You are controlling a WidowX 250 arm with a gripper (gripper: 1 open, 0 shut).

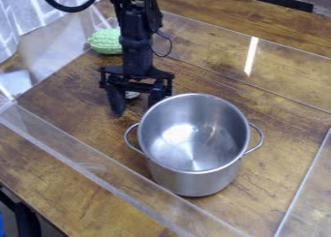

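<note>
The black gripper (pixel 137 94) hangs low over the wooden board, just behind and left of a large steel pot (pixel 195 144). A small pale object peeks out beneath the gripper, mostly hidden by it; whether the fingers hold it I cannot tell. The pot stands upright and is empty, with a handle on each side.
A pale green bumpy object (pixel 105 42) lies at the back left, behind the arm. Clear plastic walls edge the wooden surface (pixel 269 91) on the left, front and right. The back right of the board and the front left are bare.
</note>
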